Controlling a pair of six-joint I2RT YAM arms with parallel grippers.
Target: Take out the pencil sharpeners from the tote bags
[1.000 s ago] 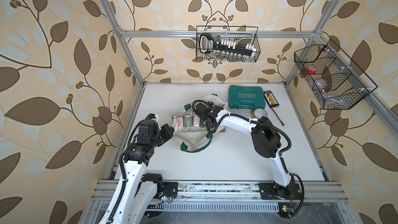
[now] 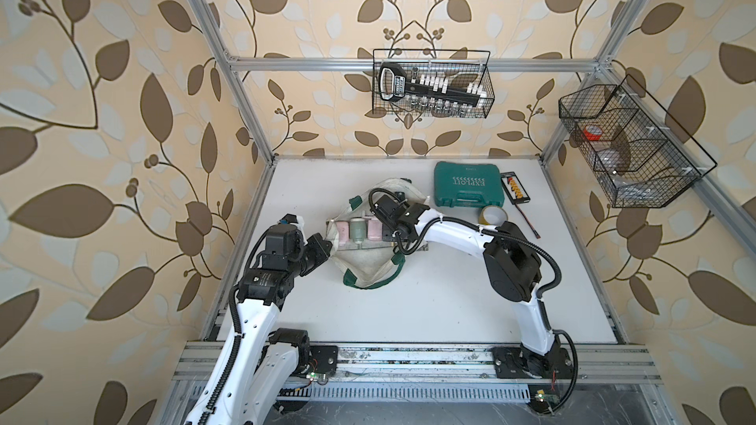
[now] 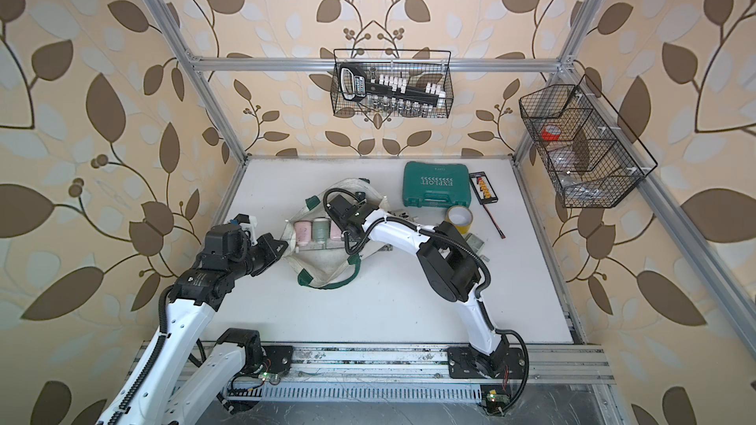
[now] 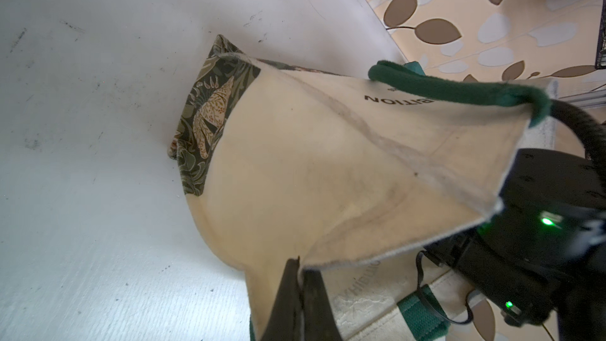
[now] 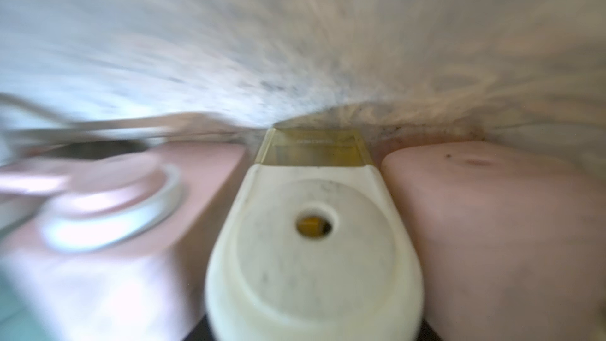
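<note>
The cream tote bag [image 2: 374,263] lies with its mouth open on the white table. Inside it are a pink sharpener [image 2: 342,231], a green sharpener [image 2: 358,230] and another pink sharpener [image 2: 375,229]. In the right wrist view, a cream sharpener [image 5: 315,265] with a clear yellowish drawer fills the lower middle, pink ones on both sides. My right gripper is shut on that cream sharpener, only its dark finger edges showing. At the bag's left side, my left gripper pinches the cloth rim. The right arm hides part of the bag from above.
A green case [image 2: 467,185], a black tray [image 2: 515,187] and a tape roll [image 2: 493,216] occupy the back right. Wire baskets [image 2: 431,94] hang on the walls. The table's front is clear.
The left arm looks almost unmoved.
</note>
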